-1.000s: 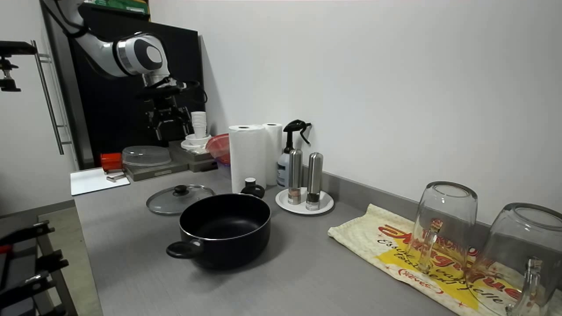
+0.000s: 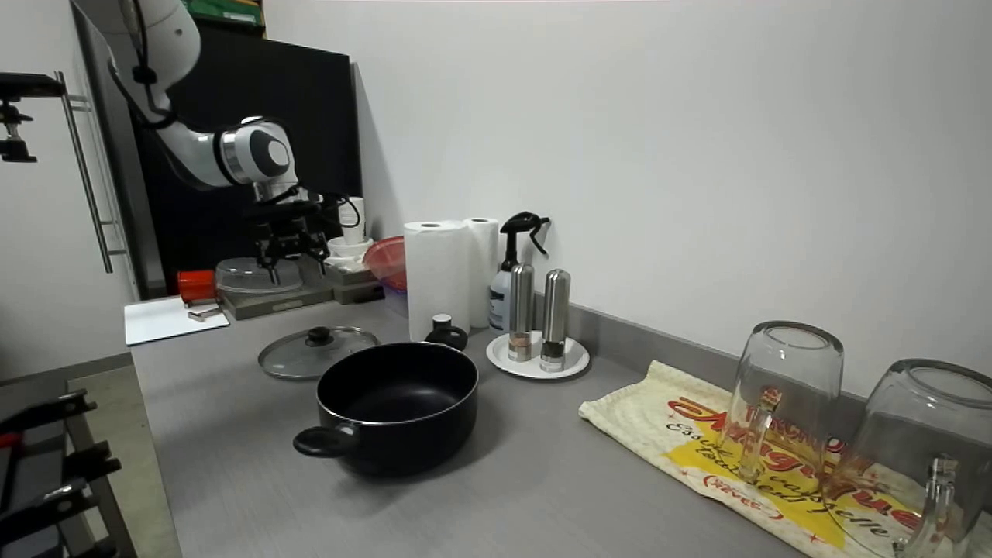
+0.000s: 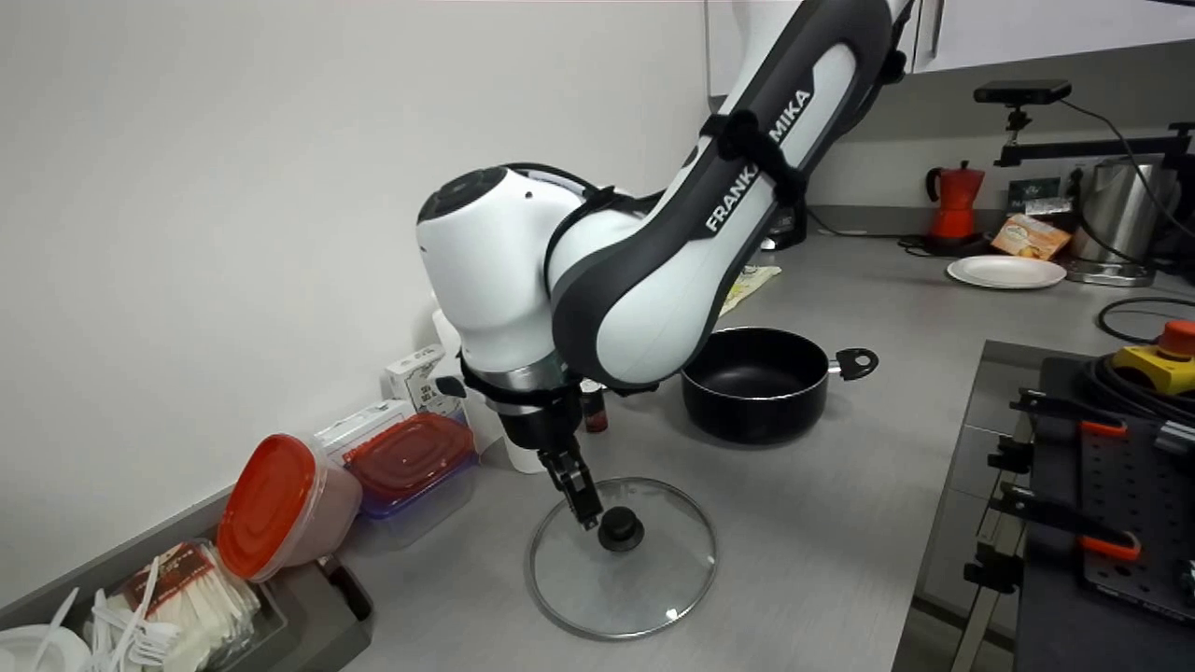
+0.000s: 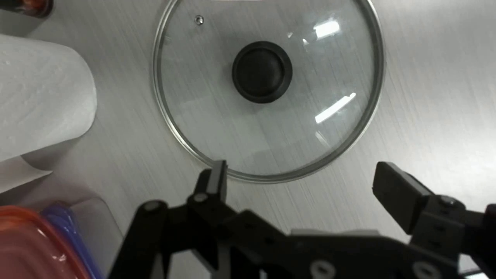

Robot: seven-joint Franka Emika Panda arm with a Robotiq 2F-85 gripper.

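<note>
A glass lid [image 4: 204, 116] with a metal rim and a round black knob [image 4: 262, 72] lies flat on the grey counter, knob up. My gripper is open in the wrist view, its fingers wide apart, with counter showing between them and the lid and its knob beyond them. It hangs above the counter, clear of the knob; exterior view 1 shows the gripper [image 2: 297, 273] in the air behind the lid [image 2: 288, 355]. A black two-handled pot [image 2: 395, 437] stands uncovered and empty in front of the lid.
Paper towel rolls [image 2: 433, 279], a spray bottle [image 2: 502, 290] and two mills on a white plate [image 2: 578, 366] line the wall. Red-lidded containers [image 3: 269, 510] lie beyond the lid. Glass mugs [image 2: 790, 372] stand on a cloth. Counter around the pot's front is clear.
The arm and my gripper have come down toward the counter, the gripper staying open. Lid and pot have not moved.
</note>
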